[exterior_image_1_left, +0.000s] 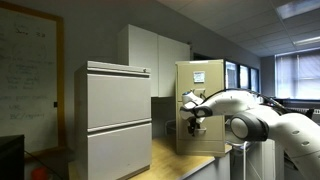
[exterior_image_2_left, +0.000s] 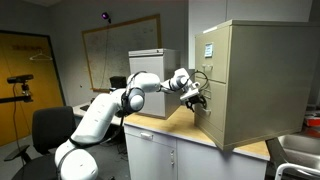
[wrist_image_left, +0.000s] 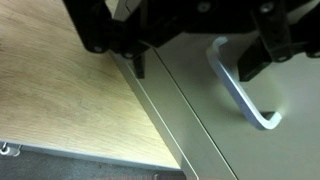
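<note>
A tan filing cabinet (exterior_image_1_left: 201, 76) stands on the wooden counter, its drawer fronts showing in exterior view 1. My gripper (exterior_image_2_left: 197, 101) is at one of the lower drawer fronts. Seen from the wrist, the gripper is open, its dark fingers (wrist_image_left: 138, 62) spread on either side of the frame. A pale metal handle (wrist_image_left: 243, 88) runs obliquely close to the right finger, which partly overlaps it. Whether they touch cannot be told. No object is visibly held between the fingers.
Wooden counter (wrist_image_left: 62, 98) lies below and left of the cabinet in the wrist view. A grey filing cabinet (exterior_image_1_left: 117, 113) stands farther left. An office chair (exterior_image_2_left: 57, 130) is on the floor at left in exterior view 2. Bare counter separates the cabinets.
</note>
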